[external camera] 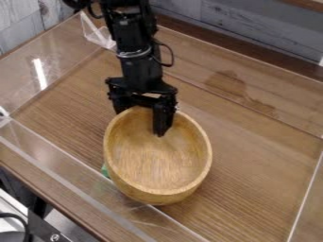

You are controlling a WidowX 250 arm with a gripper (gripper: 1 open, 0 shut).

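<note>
The black robot arm [134, 57] hangs from the top of the view down to a large tan oval bowl [157, 165] near the middle. My gripper [142, 112] is at the bowl's far rim, its black fingers over that rim and partly inside the bowl. It is open, and I see nothing clearly held between the fingers. A small green object [109, 170] shows at the bowl's left side, mostly hidden behind it.
The wooden table [252, 123] is mostly clear to the right and at the upper left. A clear plastic item [98, 28] lies at the top left. A black cable [13, 227] runs at the bottom left corner.
</note>
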